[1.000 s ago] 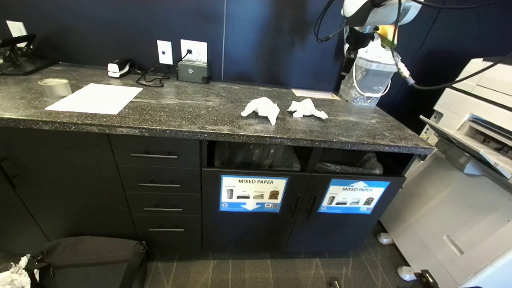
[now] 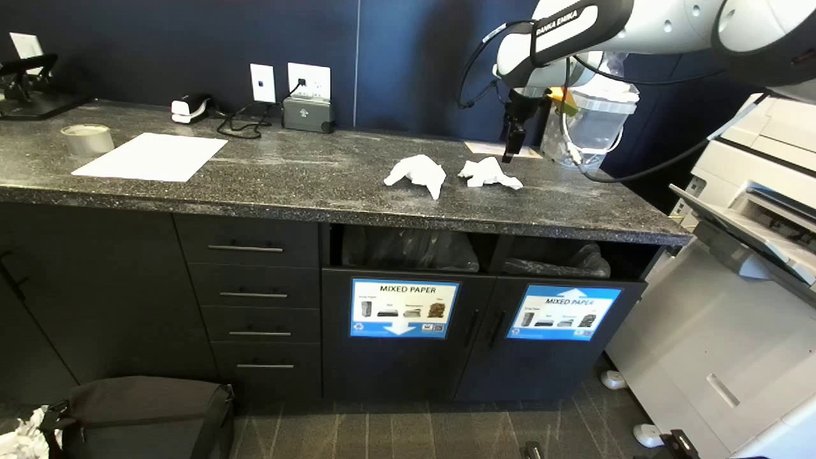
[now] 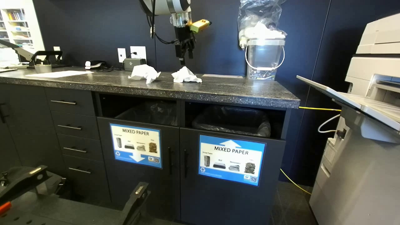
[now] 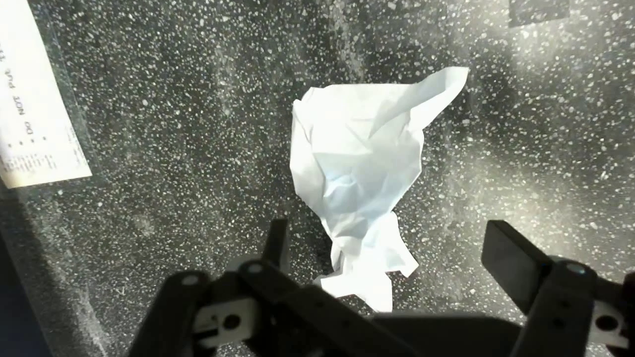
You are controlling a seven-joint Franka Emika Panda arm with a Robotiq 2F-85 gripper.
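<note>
Two crumpled white papers lie on the dark speckled counter [image 2: 321,164]. In exterior view 1 the left paper [image 2: 417,172] sits a short way from the right paper [image 2: 486,173]; the second exterior view shows the left paper [image 3: 144,73] and the right paper [image 3: 185,75] too. My gripper [image 3: 186,60] hangs above the right paper, apart from it. In the wrist view, the gripper is open, its fingers [image 4: 516,262] spread wide to either side of the lower part of a crumpled paper [image 4: 363,148]. Nothing is held.
A clear bucket [image 3: 265,56] stands at the counter's back right, near a flat printed sheet [image 4: 41,107]. Below the counter are two lined bin openings [image 3: 232,118]. A white sheet [image 2: 153,157] and tape roll [image 2: 87,140] lie at the left; a printer [image 2: 734,306] stands right.
My arm has moved left and lower in exterior view 1, from in front of the bucket to over the right paper. Both papers have stayed in place.
</note>
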